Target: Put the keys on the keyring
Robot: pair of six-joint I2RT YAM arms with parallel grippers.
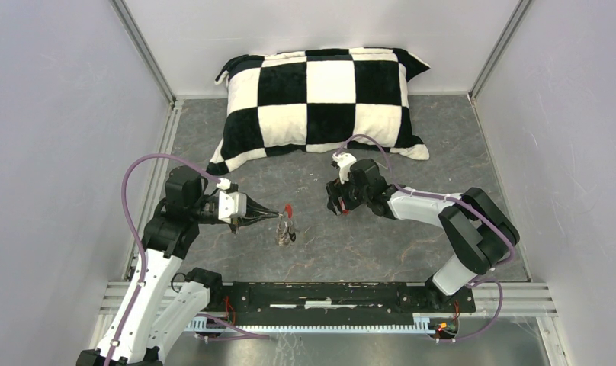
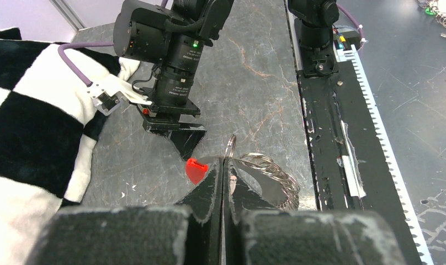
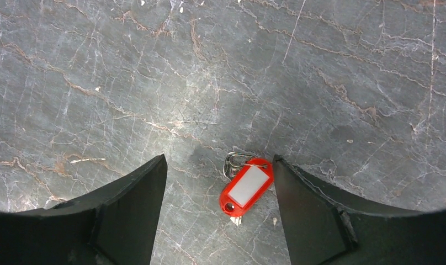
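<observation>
My left gripper is shut, with a thin metal ring rising at its tips; from there hang the keyring bundle (image 2: 276,176) of wire loops and a red tag (image 2: 195,171), also seen in the top view (image 1: 285,232). My right gripper is part open low over the grey floor, its fingers either side of a red key tag (image 3: 245,185) with a metal ring and a partly hidden key beneath it. The tag lies by the right fingertip; whether they touch I cannot tell.
A checkered cushion (image 1: 331,103) fills the back of the floor. A black rail (image 1: 251,297) with a white strip runs along the front edge. Bare marble lies between the arms and toward the front.
</observation>
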